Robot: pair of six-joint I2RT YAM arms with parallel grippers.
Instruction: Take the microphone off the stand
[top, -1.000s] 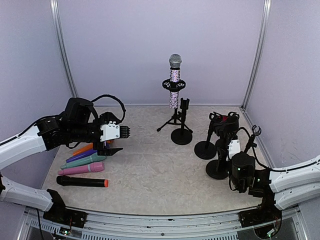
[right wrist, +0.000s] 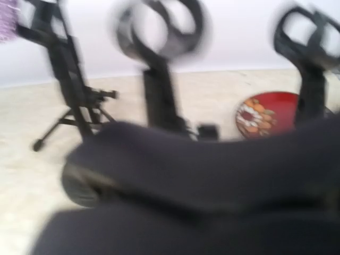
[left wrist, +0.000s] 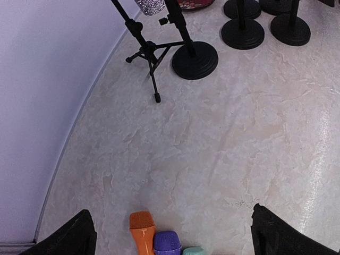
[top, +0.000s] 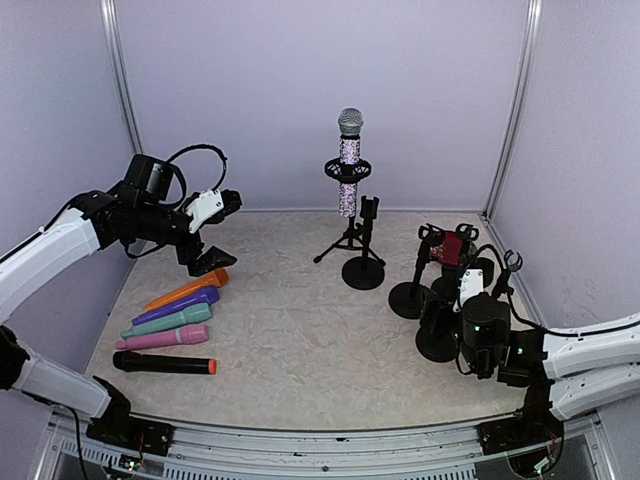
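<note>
A glittery microphone (top: 349, 150) with a silver head stands upright in the ring holder of a black tripod stand (top: 350, 232) at the back. My left gripper is open and empty, its fingers (left wrist: 74, 234) wide apart; in the top view it hangs at the left, over the far end of the row of microphones. My right gripper (top: 436, 312) is at the right, close to a round-based black stand (top: 437, 345). A large dark shape (right wrist: 212, 170) blurs the lower right wrist view and hides the fingers, so I cannot tell how they stand.
Orange (top: 187, 289), purple (top: 176, 305), teal (top: 168, 320), pink (top: 163, 337) and black (top: 163, 363) microphones lie at the left. An empty clip stand (top: 363, 272) is near the tripod. Several more stands and a red dish (right wrist: 276, 106) crowd the right. The middle is clear.
My left gripper has moved left and away toward the back. The right arm shifted a little, and the black stand's base beside it has moved slightly. The glittery microphone has stayed in place.
</note>
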